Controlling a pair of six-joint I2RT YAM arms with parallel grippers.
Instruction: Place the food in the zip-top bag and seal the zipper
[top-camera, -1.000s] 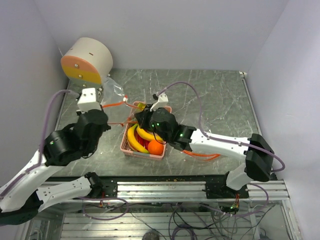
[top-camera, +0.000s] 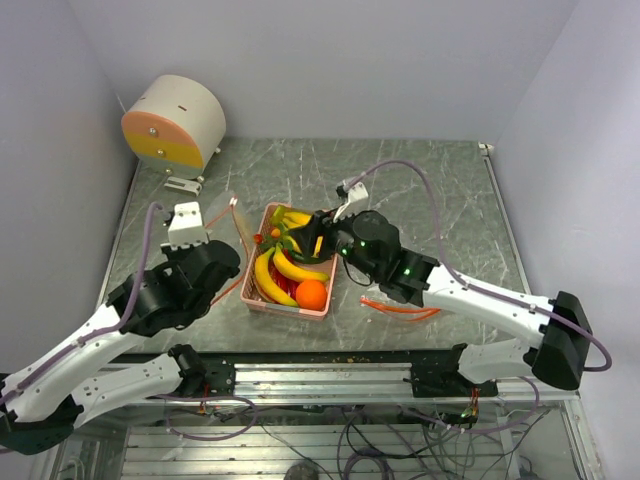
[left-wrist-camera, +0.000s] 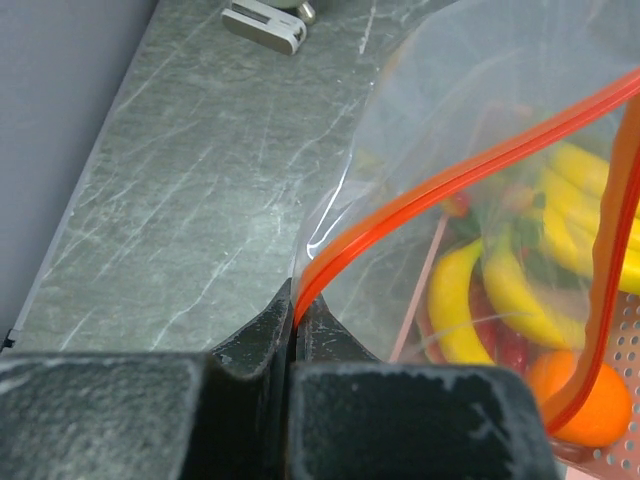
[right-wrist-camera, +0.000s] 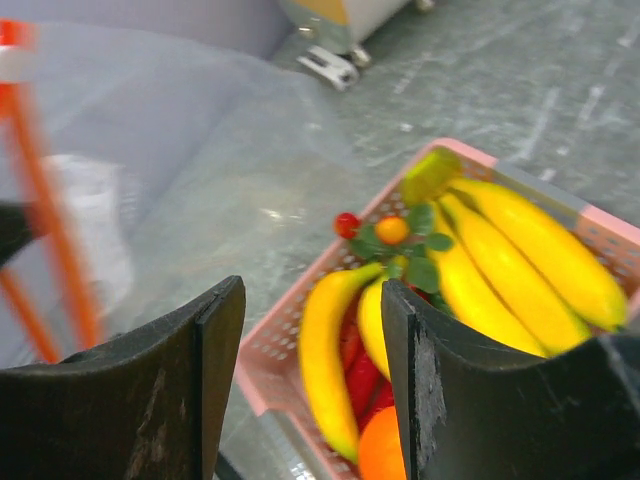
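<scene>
A clear zip bag (left-wrist-camera: 420, 140) with an orange zipper strip (left-wrist-camera: 455, 180) stands upright beside the food basket. My left gripper is shut on one end of the strip, and the bag's mouth gapes away from it. The pink basket (right-wrist-camera: 265, 375) holds several bananas (right-wrist-camera: 328, 350), an orange (top-camera: 311, 295), red items and small tomatoes (right-wrist-camera: 346, 225). Over this food my right gripper stands open, its fingers apart and empty. At the left of the right wrist view the orange strip shows blurred.
A cream bread box (top-camera: 178, 120) with an orange and yellow front stands at the back left. Another orange strip (top-camera: 400, 309) lies on the counter under the right arm. The counter (top-camera: 440, 185) at the back right is free.
The strip stretched between both grippers one second ago. My left gripper came lower. My right gripper moved right, away from the strip.
</scene>
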